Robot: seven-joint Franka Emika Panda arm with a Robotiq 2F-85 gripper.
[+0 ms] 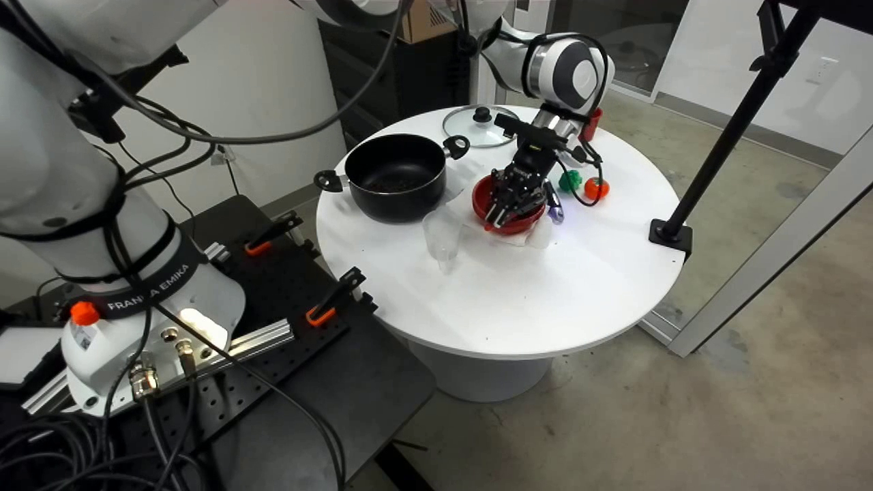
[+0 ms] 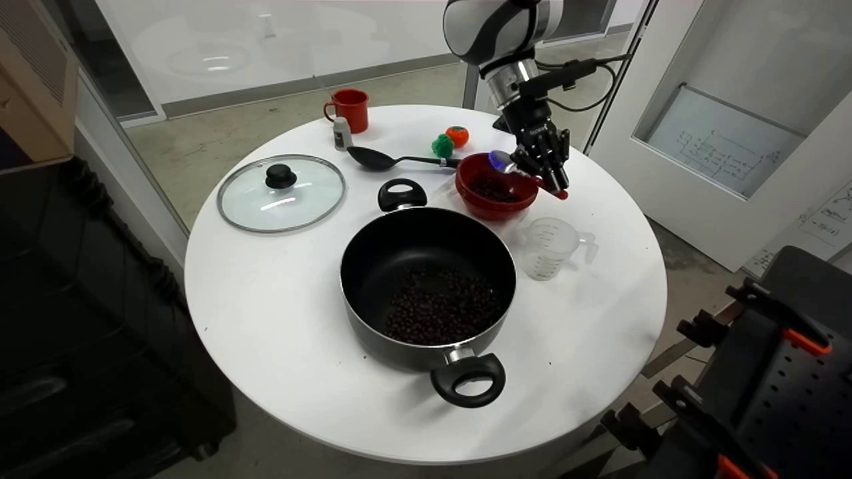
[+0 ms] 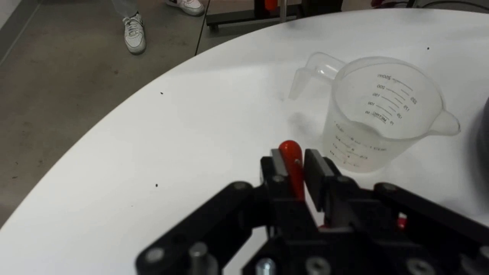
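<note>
A utensil with a red handle (image 3: 297,178) is pinched between the fingers of my gripper, which is shut on it. Its rounded red end shows at the fingertips, while its shiny, bluish-lit metal spoon head (image 2: 501,161) shows on the gripper's other side. In exterior view 2 that head overlaps the red bowl's (image 2: 496,209) far rim. Dark beans lie in the bowl. My gripper (image 1: 500,209) covers part of the bowl in exterior view 1. More dark beans (image 2: 439,307) cover part of the floor of the black pot (image 2: 375,275).
Close to the bowl stands a clear measuring cup (image 2: 549,249). A glass lid (image 2: 299,203), black ladle (image 2: 375,159), red mug (image 2: 351,112), grey shaker (image 2: 341,134), toy tomato (image 2: 457,136) and green toy (image 2: 442,145) are spread behind. The table's front right is clear.
</note>
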